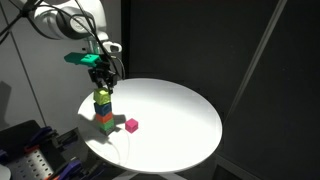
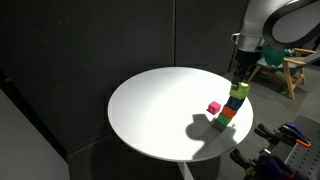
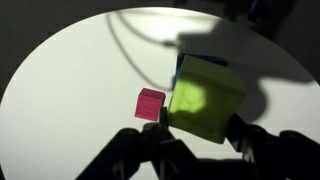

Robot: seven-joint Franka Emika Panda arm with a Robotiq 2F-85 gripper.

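Note:
A stack of cubes stands near the left edge of the round white table in exterior view 1. From the bottom it runs green cube [image 1: 109, 128], orange-red cube [image 1: 105, 118], blue cube [image 1: 103, 107] and yellow-green cube [image 1: 103, 97]. My gripper is shut on the yellow-green cube [image 3: 206, 98], with a finger at either side of it. In the wrist view, part of the blue cube [image 3: 201, 58] shows behind the yellow-green one. Whether the top two cubes touch is hard to tell. Apart from the stack lies a pink cube [image 3: 150, 104].
The pink cube [image 2: 214, 107] sits close beside the stack on the white table [image 2: 150, 105]. Most of the tabletop away from the arm is bare. A wooden chair [image 2: 290, 72] stands behind, off the table.

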